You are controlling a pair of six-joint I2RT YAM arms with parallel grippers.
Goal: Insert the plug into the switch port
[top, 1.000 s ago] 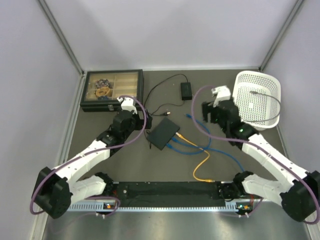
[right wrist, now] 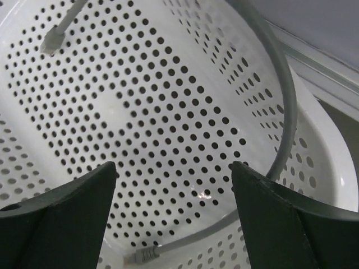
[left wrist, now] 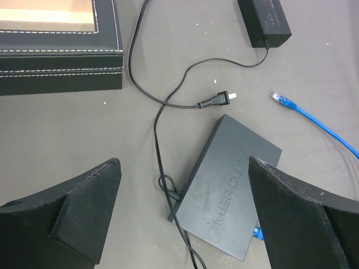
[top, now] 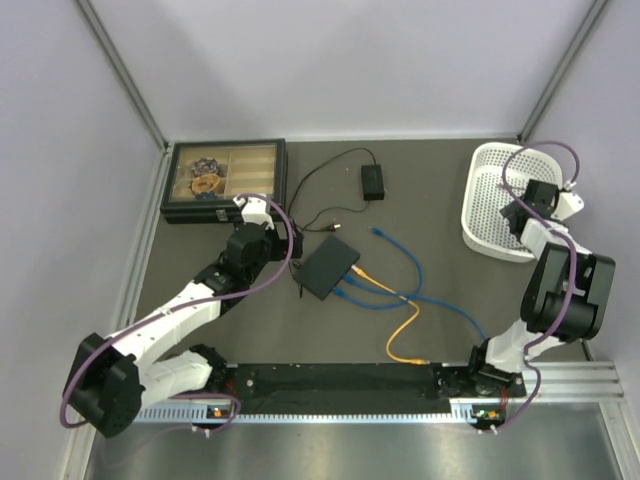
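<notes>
A dark grey switch (top: pixel 328 265) marked MERCURY lies mid-table, with blue and yellow cables at its edge. Above it lies a black power plug (left wrist: pixel 219 98); a blue cable's plug (left wrist: pixel 285 101) lies to its right. My left gripper (top: pixel 280 240) hangs open left of the switch (left wrist: pixel 224 185), empty. My right gripper is open over the white basket (top: pixel 480 200), where a grey cable (right wrist: pixel 280 84) with plugs (right wrist: pixel 143 255) at its ends lies; nothing shows held.
A black compartment box (top: pixel 222 180) sits at the back left. A black power adapter (top: pixel 372 182) lies at the back centre. The table between switch and basket holds loose cables.
My right arm has swung right from above the middle of the table to over the basket, reaching down into it. The left arm and switch are unchanged.
</notes>
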